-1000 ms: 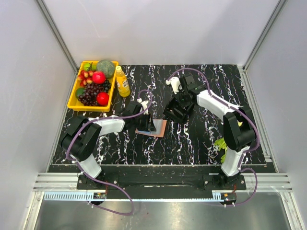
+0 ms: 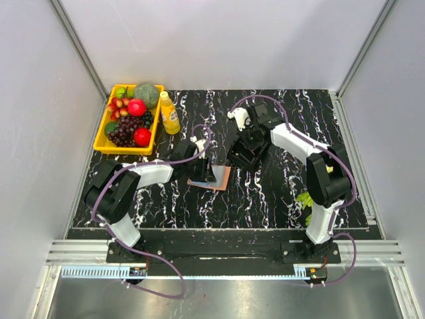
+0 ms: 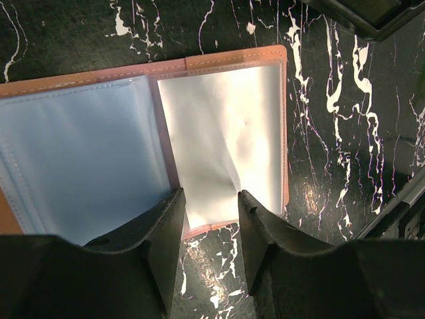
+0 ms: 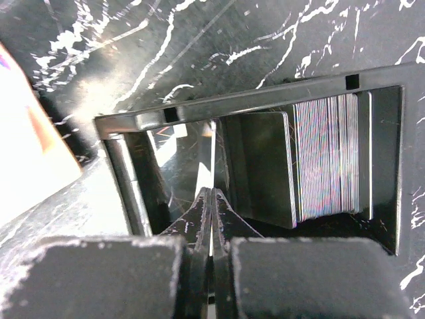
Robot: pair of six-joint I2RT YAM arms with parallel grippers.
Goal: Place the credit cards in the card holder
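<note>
An open card holder [image 3: 80,159] lies flat, with a blue sleeve on the left and a white card [image 3: 226,133] on the right. Just over it, my left gripper is part open, fingertips at the white card's lower left; nothing clearly shows between them. A black box [image 4: 259,106] holds a row of upright cards [image 4: 325,156] on its right side and a glossy section on the left. My right gripper is shut over that left section, at a thin pale upright edge; whether it grips this is unclear.
A yellow fruit basket [image 2: 105,143] and a yellow bottle [image 2: 169,116] stand at the back left. Yellow items, perhaps bananas [image 2: 305,199], lie at the right under the arm. The table's front middle is clear.
The right arm has shifted slightly over the black box. The left arm looks unmoved.
</note>
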